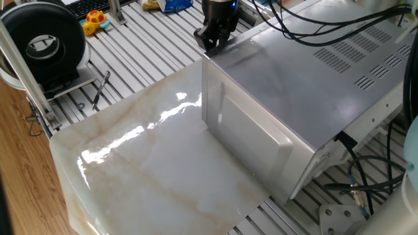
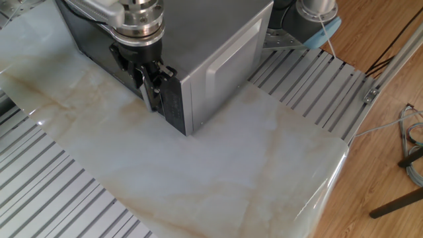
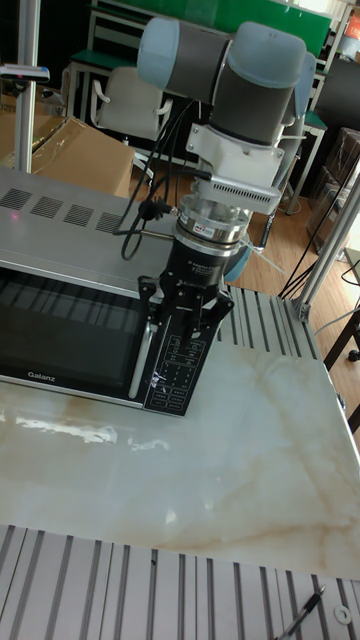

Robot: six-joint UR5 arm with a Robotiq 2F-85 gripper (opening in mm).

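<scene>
A silver microwave (image 1: 294,72) with a dark front stands on the marbled sheet. In exterior view 3 its door (image 3: 64,336) looks shut, with a pale upright handle (image 3: 140,363) beside the black button panel (image 3: 176,368). My gripper (image 3: 185,318) points down in front of the microwave's front face, near the top of the panel and to the right of the handle in that view. Its black fingers stand spread, with nothing visible held between them. In exterior view 2 the handle (image 2: 147,99) shows just below the fingers; whether they touch it cannot be told. The microwave's top edge partly hides the gripper (image 1: 210,44) in exterior view 1.
The glossy marbled sheet (image 2: 218,178) is bare in front of and beside the microwave. Black cables (image 1: 313,39) hang over the microwave's top. A yellow-orange toy (image 1: 95,22), a pen (image 1: 101,90) and a black ring-shaped object (image 1: 65,39) lie well apart.
</scene>
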